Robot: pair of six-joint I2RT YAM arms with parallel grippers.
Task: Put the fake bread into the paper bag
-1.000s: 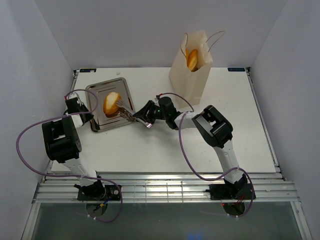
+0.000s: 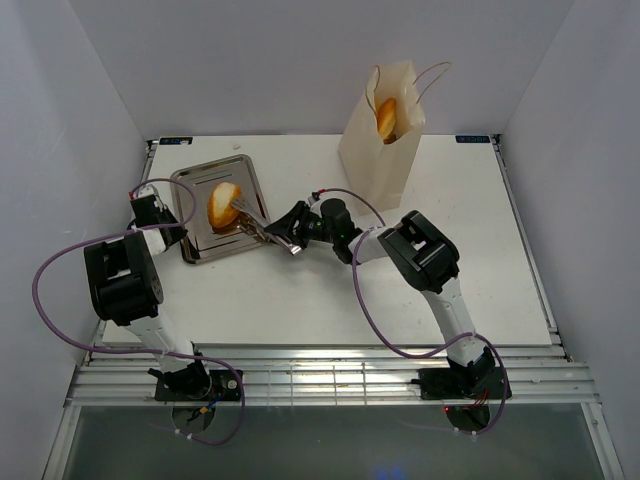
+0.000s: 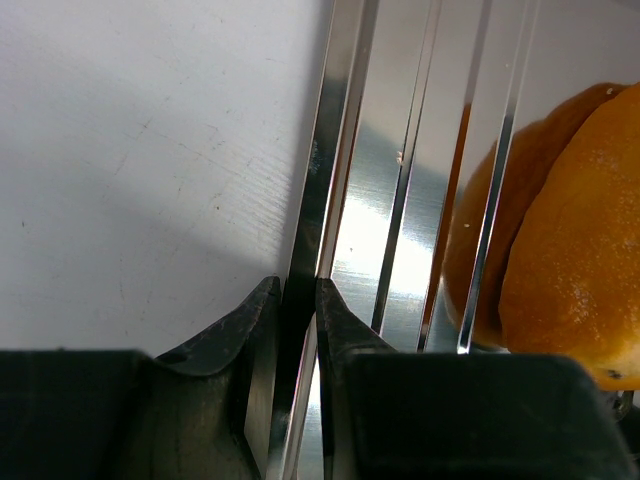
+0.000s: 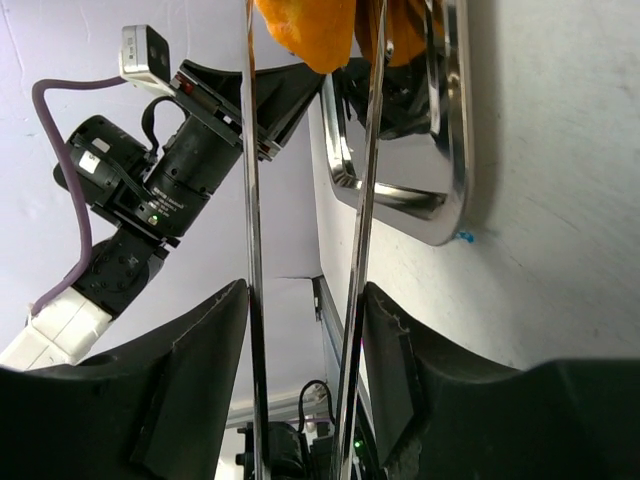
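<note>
An orange-brown fake bread (image 2: 223, 205) is over the metal tray (image 2: 204, 178) in the top view, at the tips of the metal tongs (image 2: 252, 212). Along the tongs' arms (image 4: 361, 255), the right gripper has one finger against each arm, with a gap between the arms. At the tray's left side, my left gripper is shut on the tray's rim. The bread (image 3: 580, 245) fills the right of the left wrist view, its reflection in the tray beside it. Whether it touches the tray I cannot tell. The paper bag (image 2: 372, 165) stands upright and open, another bread (image 2: 387, 118) inside.
Two looped handles (image 2: 435, 75) rise above the bag's mouth. Bare white table (image 2: 470, 230) lies right of the bag and in front of the tray. Grey walls (image 2: 320, 60) enclose the back and sides.
The left arm, tray and bag stay put.
</note>
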